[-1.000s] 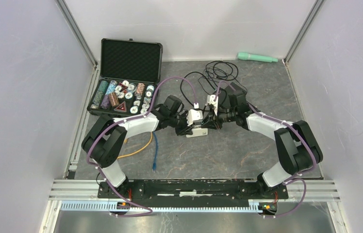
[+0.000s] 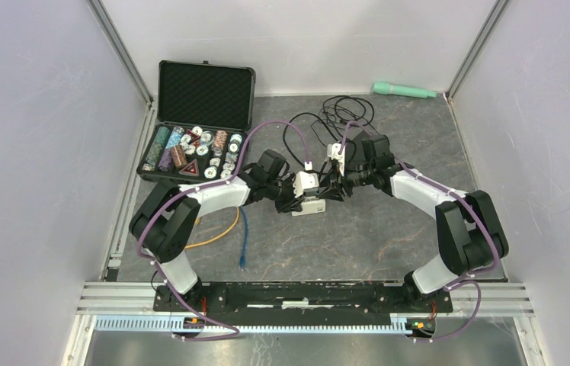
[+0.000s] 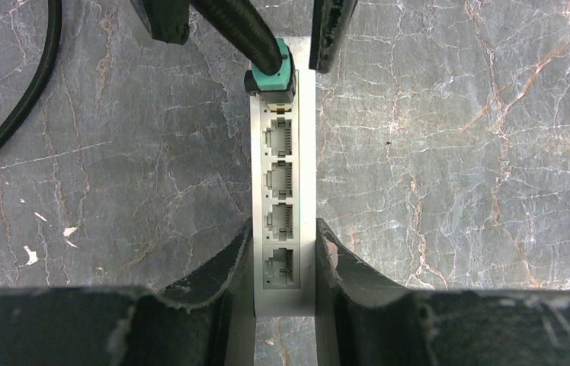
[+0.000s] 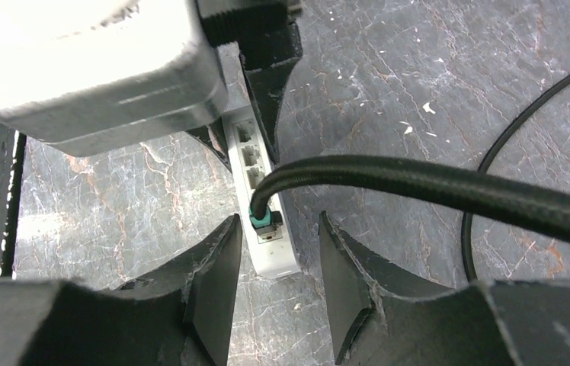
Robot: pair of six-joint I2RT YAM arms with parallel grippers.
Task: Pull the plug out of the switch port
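A narrow white switch (image 3: 305, 191) stands on the grey marble surface, its row of ports facing up. My left gripper is shut on its near end. At the other end a plug (image 3: 270, 80) with a teal boot sits in the port, a thick black cable (image 4: 389, 179) running from it. My right gripper is open around the plug end, its fingers on either side of the switch and apart from it. In the left wrist view those fingertips show at the top, beside the cable and plug.
An open case of poker chips (image 2: 190, 152) lies at back left. Coiled black cables (image 2: 347, 107) and a mint cylinder (image 2: 404, 90) are at the back. Yellow and blue cables (image 2: 243, 244) lie front left. The front right surface is clear.
My right gripper and arm have shifted slightly to the right in the top view. The left gripper and the switch look unmoved.
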